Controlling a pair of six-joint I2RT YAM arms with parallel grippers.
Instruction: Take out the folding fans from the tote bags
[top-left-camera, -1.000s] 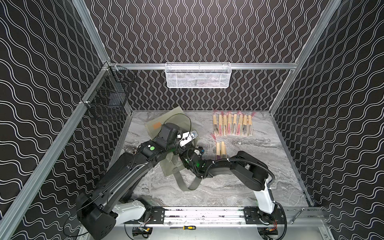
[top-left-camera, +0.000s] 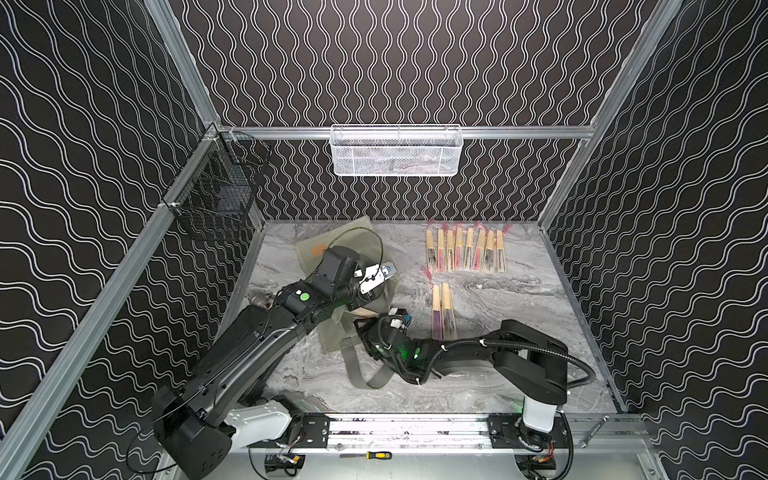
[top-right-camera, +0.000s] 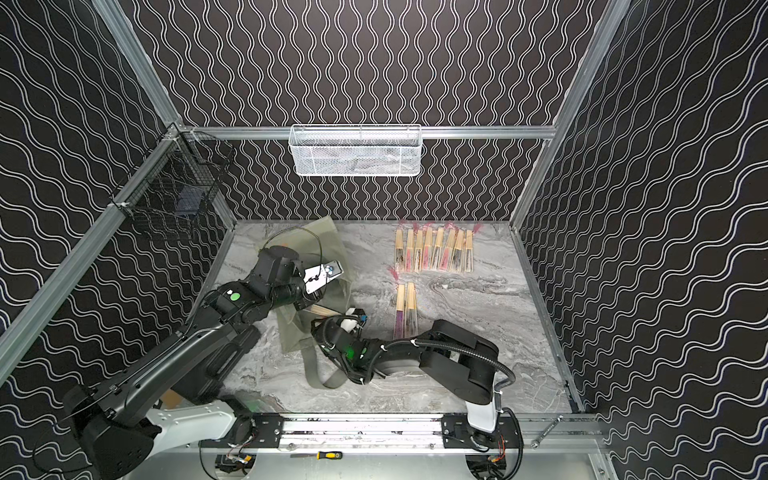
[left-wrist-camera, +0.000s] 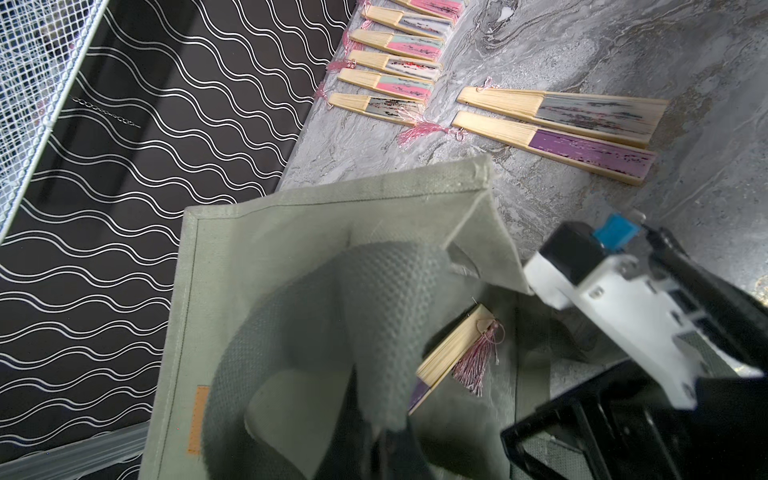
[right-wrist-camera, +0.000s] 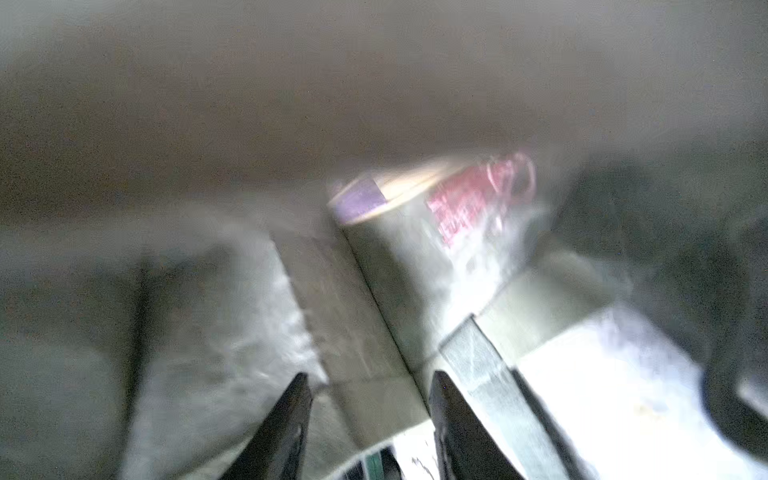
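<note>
An olive tote bag (left-wrist-camera: 224, 232) lies at the left of the table, a grey-green woven strap of it pinched in the tips of my left gripper, which is shut at the bag. Inside, a fan with purple panel and pink tassel shows; in the right wrist view its end (right-wrist-camera: 360, 200) lies beyond my right gripper, whose fingertips stand apart with nothing seen between them. Two fans (top-left-camera: 441, 308) lie on the table right of the bag, and a row of several (top-left-camera: 466, 249) along the back.
A white mesh basket (top-left-camera: 396, 152) hangs on the back rail, a black wire basket (top-left-camera: 216, 200) on the left. The table's right part (top-left-camera: 552, 312) is clear. The two arms are close together over the bag.
My right arm has moved toward the near edge, uncovering more of the two fans. The bag's strap shifted slightly; the left arm is still.
</note>
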